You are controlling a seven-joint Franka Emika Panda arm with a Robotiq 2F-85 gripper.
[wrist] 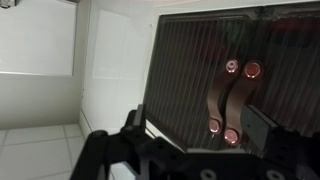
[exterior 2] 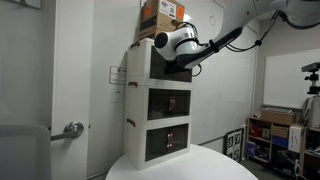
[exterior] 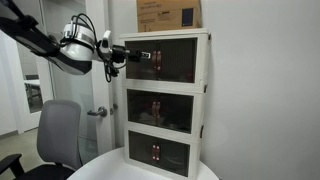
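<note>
A white cabinet (exterior: 205, 100) of three stacked units stands on a round white table (exterior: 105, 168). Each unit has dark, see-through double doors, and all look shut. Near the middle of the top doors (exterior: 178, 60) hangs my gripper (exterior: 146, 55), in front of their left half. In the wrist view two brown leather handles (wrist: 240, 100) with metal rivets lie side by side on the ribbed doors, just beyond my gripper. Its fingers stand open, with nothing visible between the fingers. The handles' lower ends come close to the gripper in that view; contact cannot be told.
Cardboard boxes (exterior 2: 160, 18) sit on top of the cabinet. A grey office chair (exterior: 60, 135) stands at left, before a door with a metal handle (exterior 2: 70, 130). The table in front of the cabinet is clear.
</note>
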